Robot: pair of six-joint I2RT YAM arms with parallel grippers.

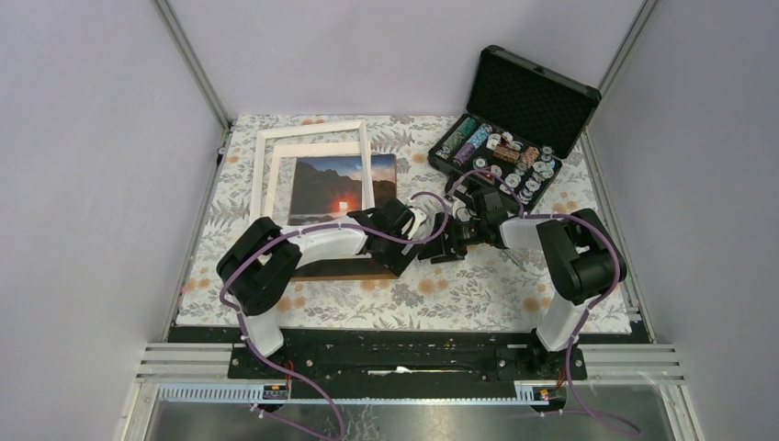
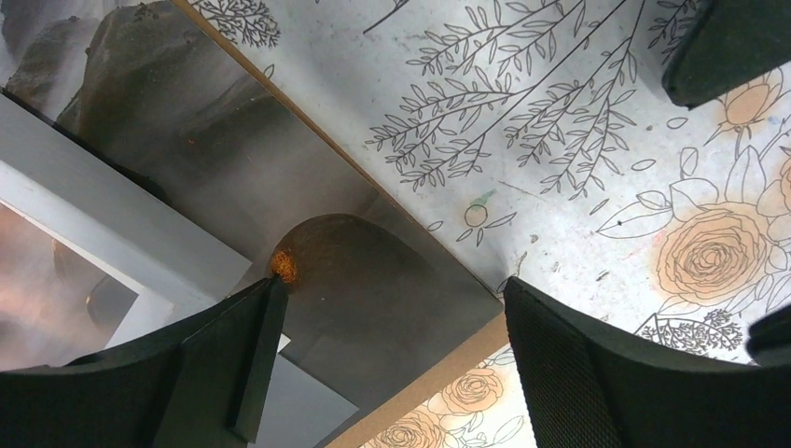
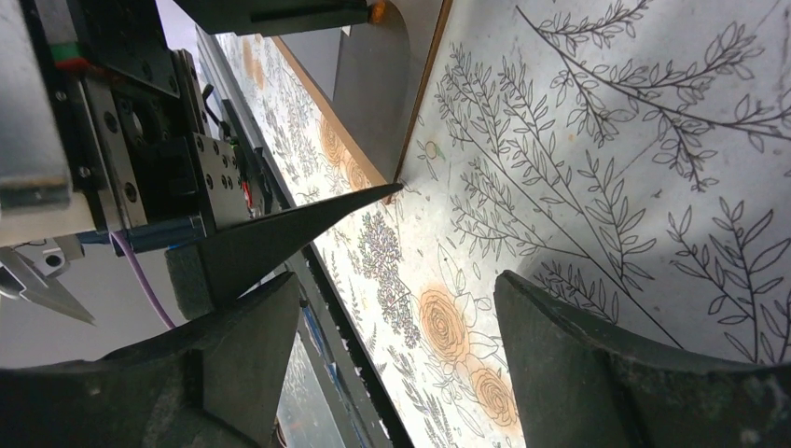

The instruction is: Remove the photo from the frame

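The white frame (image 1: 310,130) lies on the table over a cream mat (image 1: 273,188) and the photo (image 1: 321,188), a dark mountain scene with a glowing sun. The photo reaches out past the frame on the right and front. At its near right corner, the left gripper is open, with its fingers (image 2: 215,364) on either side of the brown-edged corner (image 2: 485,341). Just right of that corner, the right gripper stands part open. Only patterned tablecloth shows between its fingers. The left arm hides part of the photo in the top view.
An open black case (image 1: 519,152) of poker chips stands at the back right, close behind the right arm. The two grippers are very near each other; a left finger (image 3: 289,233) crosses the right wrist view. Tablecloth (image 1: 487,294) is clear at the front right.
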